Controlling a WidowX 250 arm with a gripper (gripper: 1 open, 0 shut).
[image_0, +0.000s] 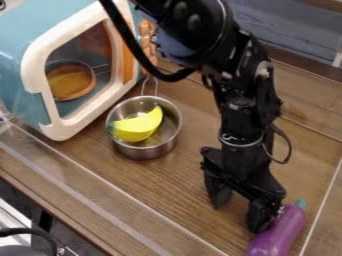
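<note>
My black gripper hangs low over the wooden table at the right, its fingers pointing down. Its near finger is at the upper end of a purple toy eggplant, which lies at the bottom right edge. The fingers stand apart, and I see nothing clearly held between them. A steel pot holding a yellow banana sits left of the gripper.
A blue-and-white toy oven with an orange bowl inside stands at the upper left. The wooden table is clear below the pot. A dark cable and white object occupy the lower left corner.
</note>
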